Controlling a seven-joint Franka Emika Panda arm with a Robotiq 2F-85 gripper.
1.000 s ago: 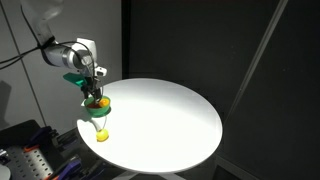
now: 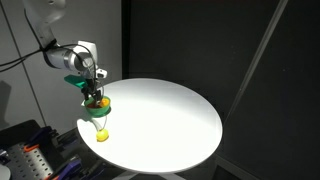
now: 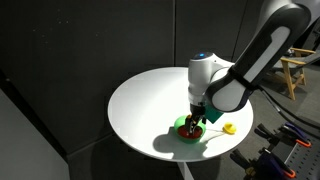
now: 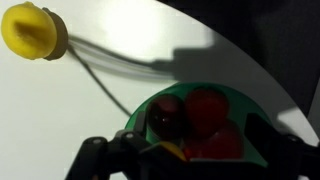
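A green bowl [image 2: 97,110] stands near the left end of the white table, with red, rounded pieces of food [image 4: 207,110] inside and something orange-yellow partly hidden among them. Right over this bowl is my gripper, open, its dark fingers [image 4: 122,152] spread to either side of the contents. The view does not settle whether the fingertips touch the food. Apart from the bowl, a yellow round object [image 4: 28,31] rests on the bare tabletop; in exterior view 1 the same yellow object [image 2: 102,135] lies close to the table's near edge.
The white oval table [image 2: 170,115] is empty across its middle and far end. In the wrist view, the table's curved edge passes close beside the bowl, with dark floor beyond. A wooden chair [image 3: 292,72] stands in the background of exterior view 2.
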